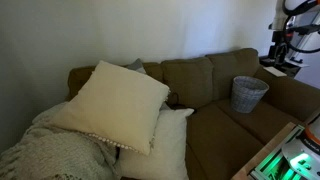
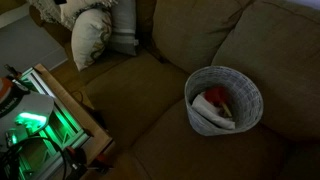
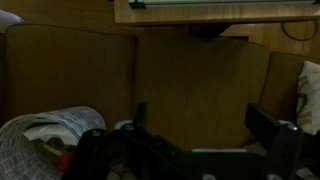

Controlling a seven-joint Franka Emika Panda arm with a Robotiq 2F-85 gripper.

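Note:
My gripper stands open in the wrist view, its two dark fingers wide apart with nothing between them. In exterior view 1 the gripper (image 1: 278, 62) hangs in the upper right, above the sofa. A grey woven basket (image 1: 248, 104) rests on the sofa seat towards the right. White cloth (image 2: 210, 109) and something red (image 2: 217, 95) lie inside the basket (image 2: 253, 104), as exterior view 2 shows. From the wrist, the basket (image 3: 20, 150) appears at the lower left, apart from the fingers. Exterior view 2 does not show the gripper.
Large cream pillows (image 1: 122, 103) and a grey knit blanket (image 1: 55, 152) cover the sofa's left part in exterior view 1. The brown seat (image 1: 213, 135) is bare between pillows and basket. A wooden table (image 2: 88, 130) with the green-lit robot base borders the sofa.

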